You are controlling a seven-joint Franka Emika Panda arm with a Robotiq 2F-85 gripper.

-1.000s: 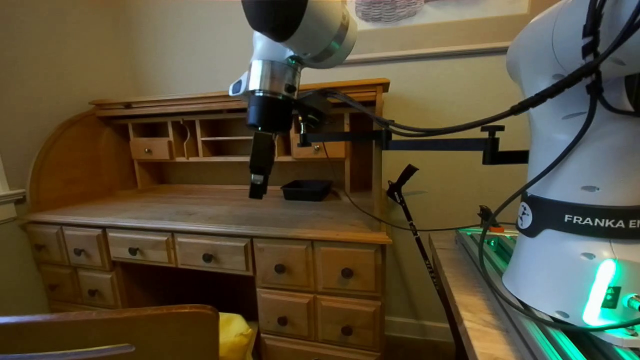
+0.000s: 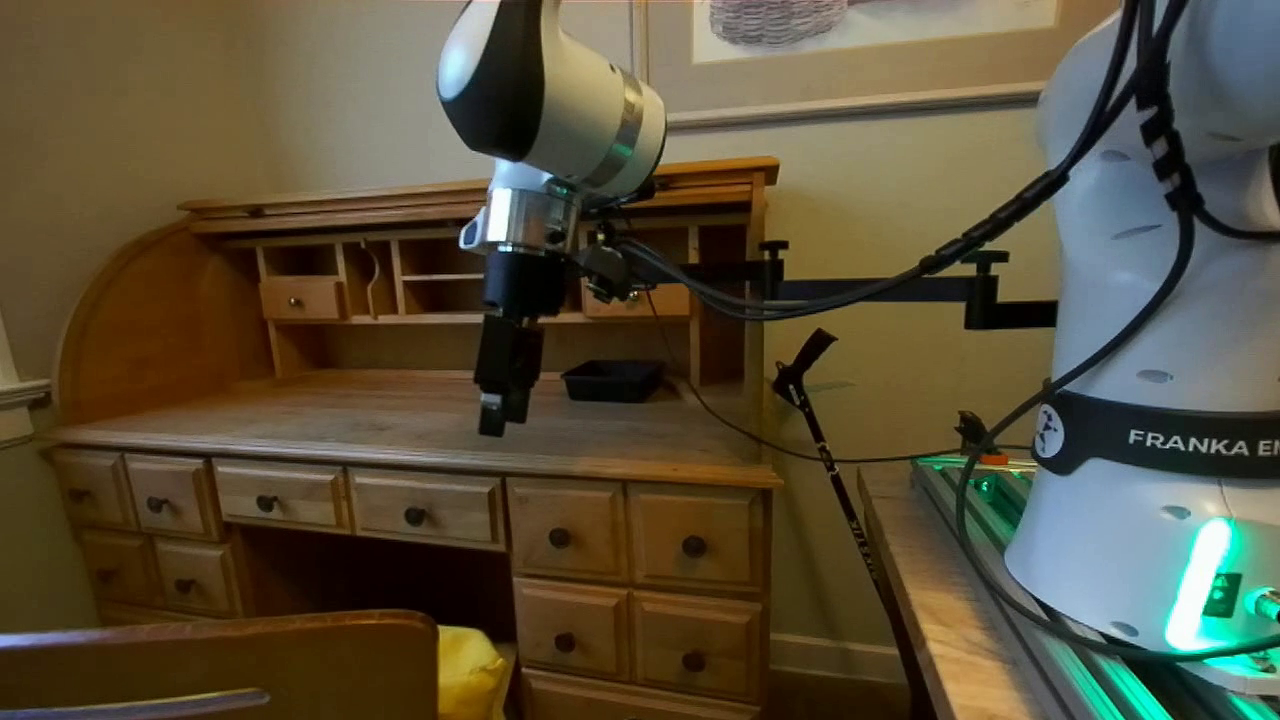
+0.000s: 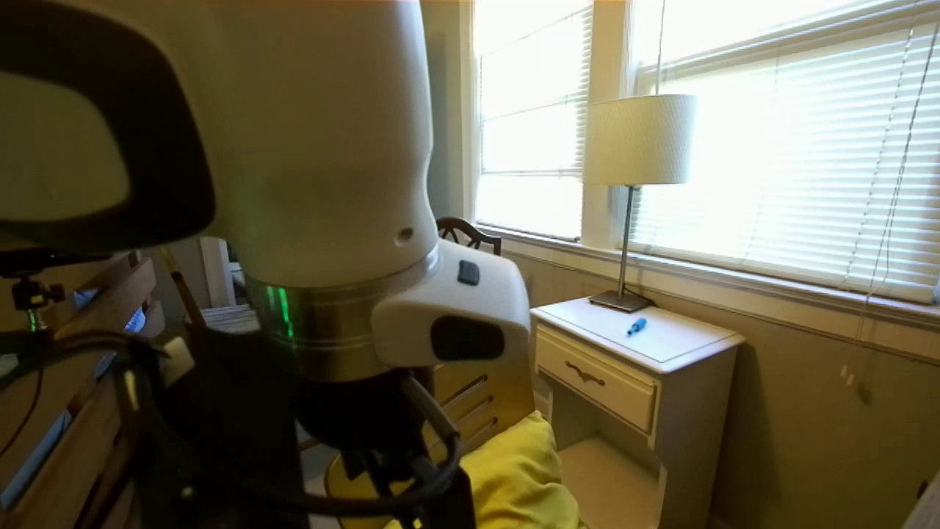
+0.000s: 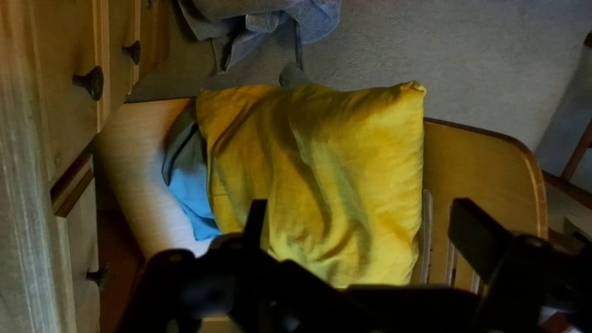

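My gripper stands open, its two dark fingers wide apart and nothing between them. Below it in the wrist view a yellow pillow [image 4: 355,177] leans on the wooden chair [image 4: 477,166]. A blue and grey cloth [image 4: 191,191] pokes out from beside the pillow on the seat. In exterior view 1 the gripper [image 2: 504,422] hangs in front of the roll-top desk [image 2: 360,414], well above the chair. A black tray [image 2: 614,380] sits on the desktop, right of the gripper in that view. The fingertips are hidden in exterior view 2.
Drawer knobs [image 4: 91,83] stick out from the desk front beside the chair. A white nightstand [image 3: 608,344] by the window holds a lamp [image 3: 643,141] and a small blue object [image 3: 637,326]. A black pole [image 2: 840,480] leans between desk and robot base. Grey cloth [image 4: 277,22] lies beyond the chair.
In exterior view 1 the gripper has come lower and slightly left, and the wrist has turned. The pillow, chair and tray look unmoved.
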